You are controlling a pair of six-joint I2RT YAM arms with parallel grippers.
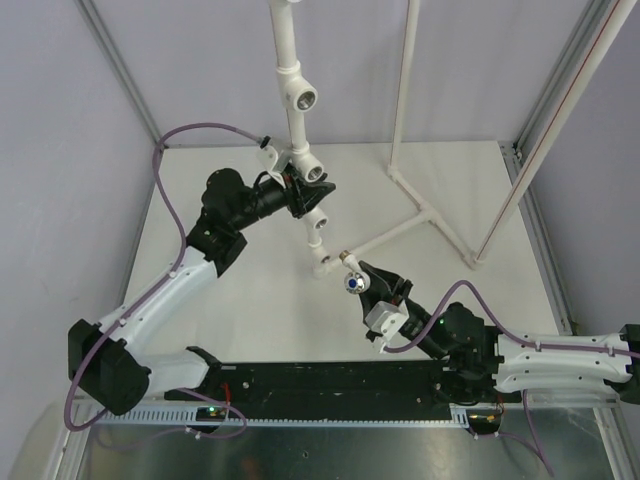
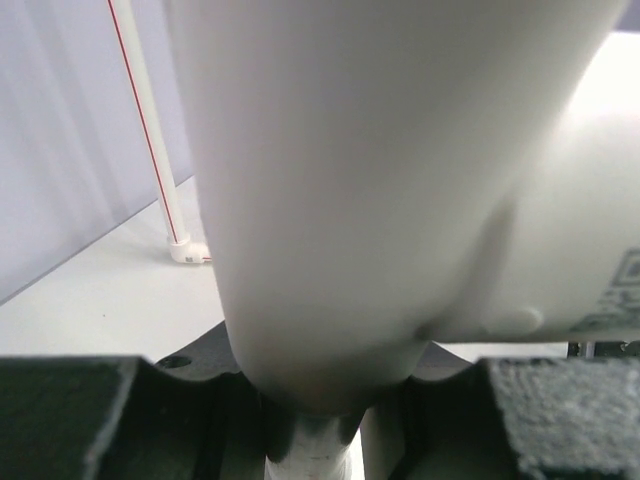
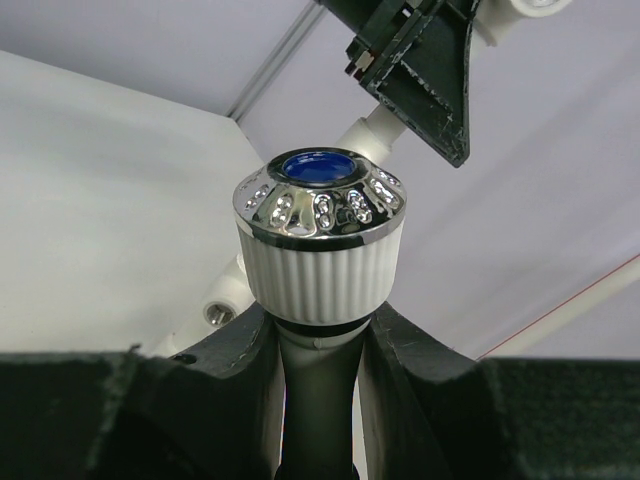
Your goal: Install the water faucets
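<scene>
A vertical white pipe [image 1: 284,40] with several tee outlets rises left of centre in the top view. My left gripper [image 1: 303,190] is shut on it just below a tee; in the left wrist view a white fitting [image 2: 380,180] fills most of the frame above the fingers. My right gripper [image 1: 365,285] is shut on a white faucet with a chrome, blue-centred cap [image 3: 320,230], held below and right of the pipe's lower outlets. An open outlet [image 3: 222,305] shows behind the faucet in the right wrist view.
A white board [image 1: 200,290] carries the pipe frame, with horizontal pipes [image 1: 390,236] and two tall uprights [image 1: 540,160] at the right. Grey walls enclose the sides and back. The board's left part is bare.
</scene>
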